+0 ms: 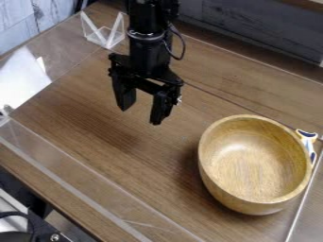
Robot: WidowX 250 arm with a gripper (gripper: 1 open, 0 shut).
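My black gripper (pixel 144 99) hangs over the middle-back of the wooden table (pixel 113 142), its two fingers spread open with nothing seen between them. To its lower right stands a light wooden bowl (pixel 252 163), which looks empty, near the right side of the table.
A clear plastic holder (pixel 104 30) is at the back left, a white sheet (pixel 21 77) at the left edge. A small white-and-blue object (pixel 307 142) lies behind the bowl at the right edge. The middle and front left of the table are clear.
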